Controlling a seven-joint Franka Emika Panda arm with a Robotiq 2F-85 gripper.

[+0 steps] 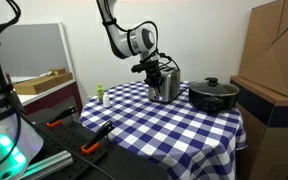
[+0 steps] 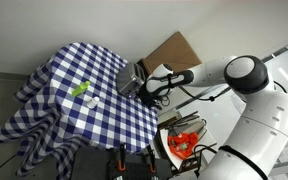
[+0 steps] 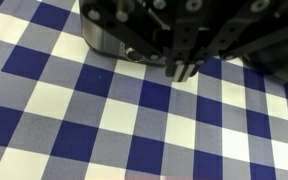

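Note:
A silver toaster stands on the blue-and-white checked cloth, towards the back of the table. My gripper is low at the toaster's near side, partly overlapping it in exterior view 1. In the wrist view the gripper points down over the cloth, its fingers together with nothing showing between them. The toaster's rounded metal edge lies close beside the fingers there. From exterior view 2 the arm partly covers the toaster. Whether gripper and toaster touch, I cannot tell.
A black lidded pot stands right of the toaster. Left on the cloth are a green item and a small white item. The near middle of the checked cloth is clear. Tall brown boxes stand behind.

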